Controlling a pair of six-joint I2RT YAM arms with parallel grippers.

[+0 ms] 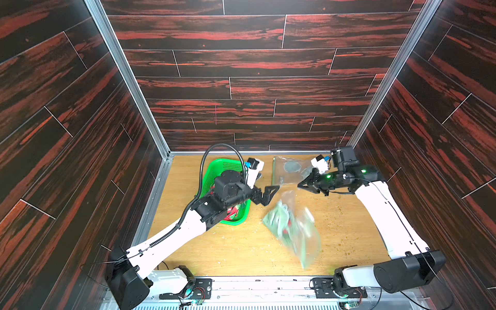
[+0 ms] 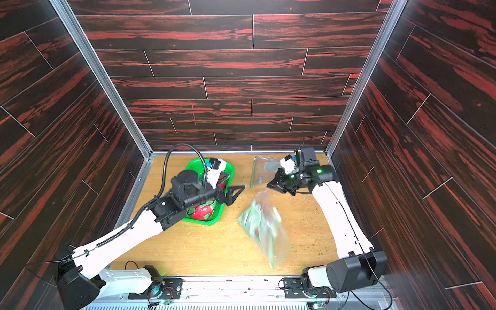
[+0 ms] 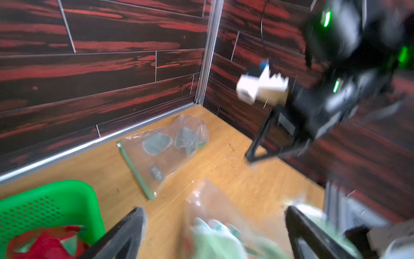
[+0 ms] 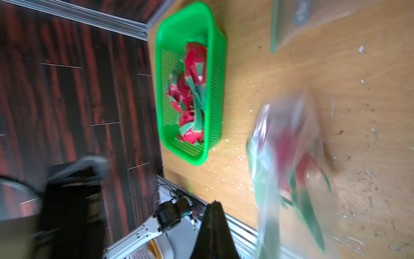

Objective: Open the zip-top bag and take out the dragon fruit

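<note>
A clear bag with green print (image 1: 295, 225) is blurred near the table's middle, apart from both grippers. Through its film the right wrist view shows a red dragon fruit (image 4: 286, 159) with green leaf tips, still inside the bag. My right gripper is shut, its fingertips meeting with nothing between them; the bag is off to their right in that view. To the bag's upper left, my left gripper (image 1: 273, 195) stands open and empty, its fingers (image 3: 125, 235) wide apart in the left wrist view.
A green basket (image 4: 215, 86) holding several dragon fruits (image 4: 196, 64) stands on the left, partly beneath my left arm. An empty flat bag (image 3: 157, 149) with a green zip strip lies at the back. The table's front right is clear.
</note>
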